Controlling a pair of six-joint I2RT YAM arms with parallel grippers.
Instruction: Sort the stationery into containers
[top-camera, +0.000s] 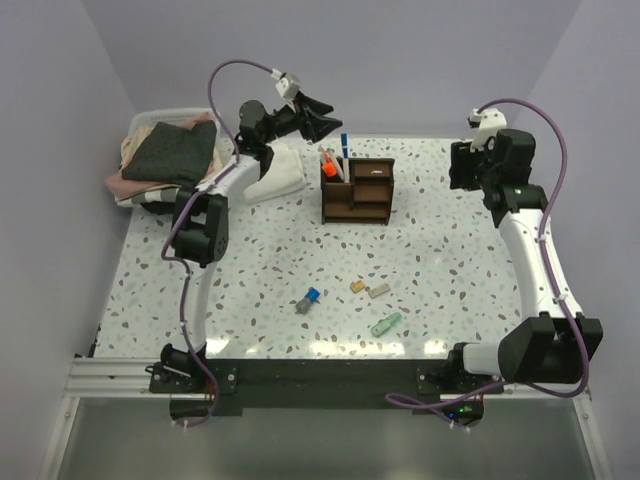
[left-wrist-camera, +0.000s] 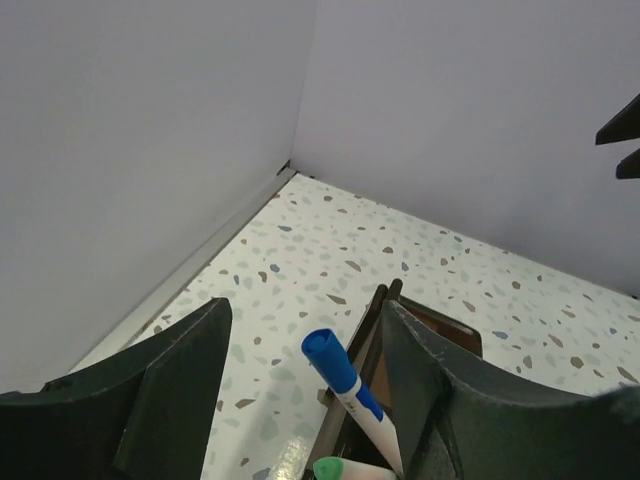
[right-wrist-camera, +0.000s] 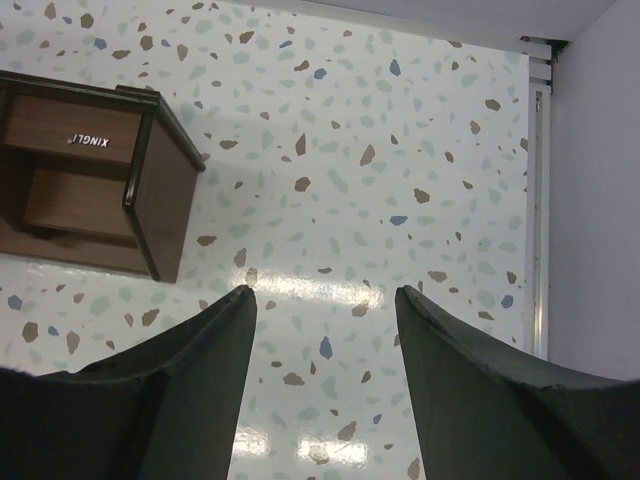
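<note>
A brown wooden organizer (top-camera: 358, 210) at the back centre holds a blue-capped marker (top-camera: 344, 146) and orange items (top-camera: 329, 168). My left gripper (top-camera: 318, 118) is open above and left of it; in the left wrist view the marker (left-wrist-camera: 335, 362) stands behind its fingers. My right gripper (top-camera: 460, 165) hangs open at the right, nothing between its fingers. On the front of the table lie a blue-and-grey item (top-camera: 307, 301), a small yellow piece (top-camera: 357, 287), a beige piece (top-camera: 379, 290) and a green item (top-camera: 386, 324).
A white bin (top-camera: 138, 127) with cloths (top-camera: 168, 155) stands at the back left, a white cloth (top-camera: 275, 180) beside the organizer. The table's middle and the area right of the organizer are clear.
</note>
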